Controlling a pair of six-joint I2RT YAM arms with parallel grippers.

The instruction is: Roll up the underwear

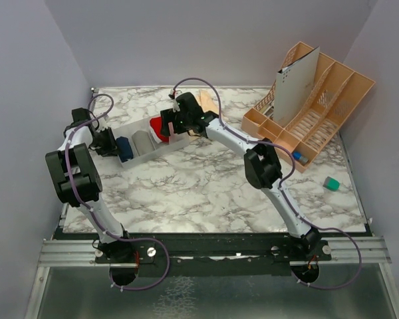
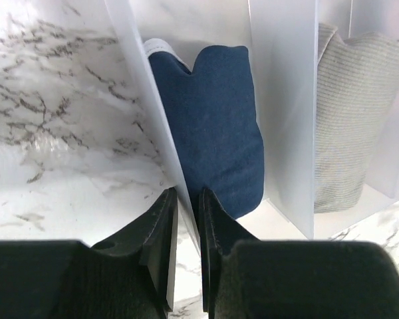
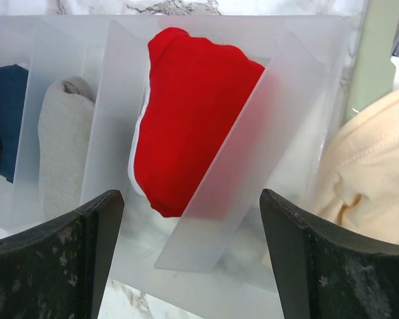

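Three folded pieces of underwear lie in the compartments of a white translucent box (image 1: pixel 146 156): navy (image 2: pixel 216 119), grey (image 2: pixel 352 109) and red (image 3: pixel 189 109). My left gripper is shut on the box's left wall, one finger outside and the other inside beside the navy piece. Above the red piece, my right gripper stands open with nothing between its fingers. A slanted divider (image 3: pixel 236 173) leans at the red piece's right side, with an empty space beyond it.
Cream cloth (image 3: pixel 376 173) lies just right of the box. At the back right stands an orange organizer (image 1: pixel 312 106) holding a white panel, with a green block (image 1: pixel 331 183) in front of it. The marble table's (image 1: pixel 206 193) middle and front are clear.
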